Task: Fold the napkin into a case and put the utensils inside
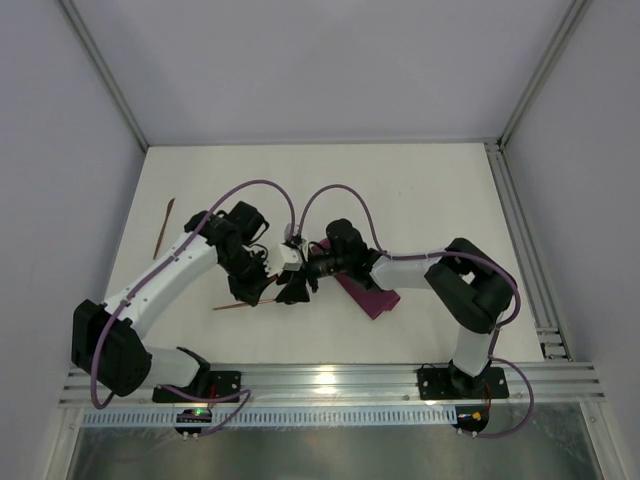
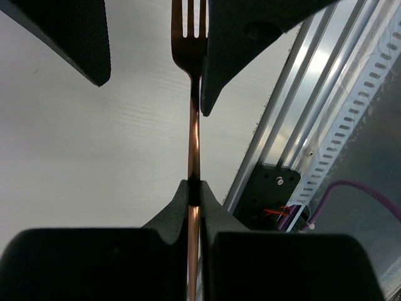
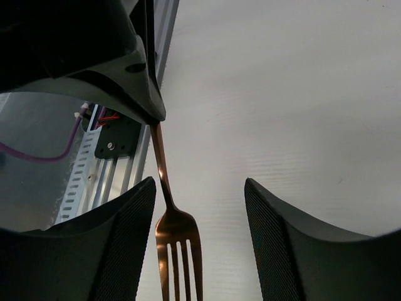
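In the left wrist view my left gripper is shut on the handle of a copper-coloured fork (image 2: 194, 144). My right gripper stands open close by. Between its parted fingers lies the fork's head (image 3: 177, 226), nearer the left-hand one in the right wrist view and not clamped. From above, the fork's handle (image 1: 238, 305) sticks out to the left beneath the left gripper. The dark red folded napkin (image 1: 372, 298) is partly hidden below the right arm.
Another slim brown utensil (image 1: 165, 228) lies at the table's left side; its kind is hard to tell. The white table (image 1: 420, 190) is clear at the back and right. A metal rail (image 1: 325, 378) runs along the front edge.
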